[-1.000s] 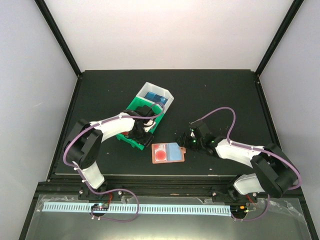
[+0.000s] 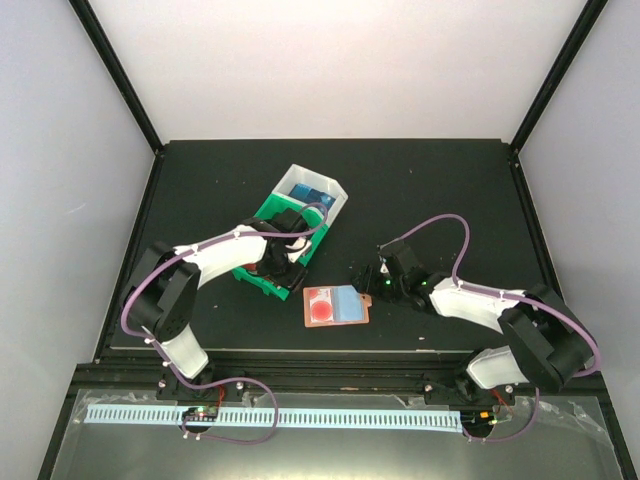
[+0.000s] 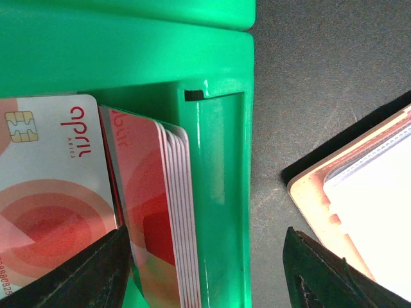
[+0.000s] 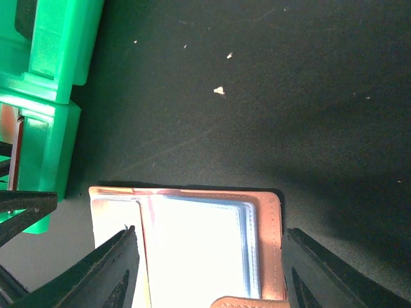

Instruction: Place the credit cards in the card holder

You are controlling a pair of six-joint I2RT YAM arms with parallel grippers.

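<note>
Several red-and-white credit cards stand as a slanted stack (image 3: 176, 212) at the end of the green bin (image 3: 218, 147). Left of them a white-and-red card (image 3: 58, 167) shows its face. My left gripper is open over this end of the bin, one fingertip by the stack's left side, the other beyond the bin's wall. The tan card holder (image 2: 337, 322) lies spread on the table, with a red-and-white card (image 2: 321, 307) in its left side and a pale blue pocket on the right. Above the holder, my right gripper stands open, empty.
Behind the green bin sits a white bin (image 2: 337, 190) with blue cards (image 2: 312, 196) inside. The left arm covers part of the green bin from above. Black table (image 2: 430, 180) lies free at the back and right.
The left arm has shifted very slightly at the green bin. The right arm, the holder and the bins look the same.
</note>
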